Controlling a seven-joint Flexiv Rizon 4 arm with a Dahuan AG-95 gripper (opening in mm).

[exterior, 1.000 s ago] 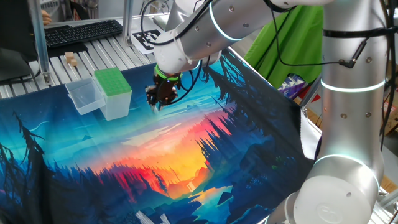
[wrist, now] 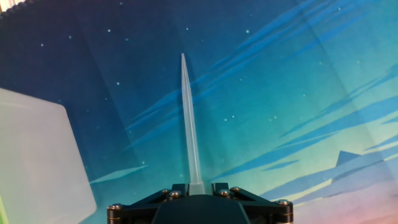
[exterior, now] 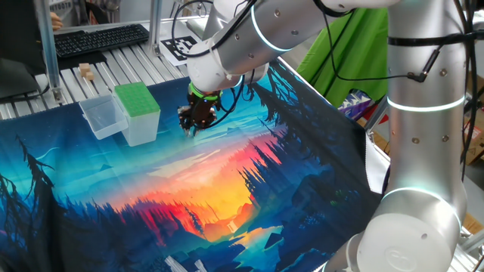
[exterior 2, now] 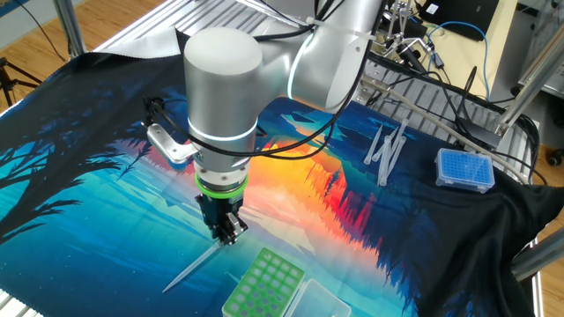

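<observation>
A long, translucent pipette tip (wrist: 190, 124) extends away from my gripper in the wrist view, its wide end between the two fingers. The fingers stand close on both sides, but whether they press on it does not show clearly. From exterior view 2, the same pipette tip (exterior 2: 192, 267) slants toward the lower left from below the gripper (exterior 2: 231, 236), low over the cloth or lying on it. The gripper (exterior: 193, 130) hides most of it in exterior view 1.
Beside the gripper stands a tall box (exterior: 141, 128) with a green perforated top and an open clear lid (exterior: 105, 115). Several loose tips (exterior 2: 384, 157) and a blue rack (exterior 2: 464, 170) lie on the far side in exterior view 2. The printed cloth (exterior: 98, 219) between them is mostly clear.
The arm's upright links have shifted slightly left in exterior view 1 since one second ago. My gripper has hardly moved, and the box stays in place.
</observation>
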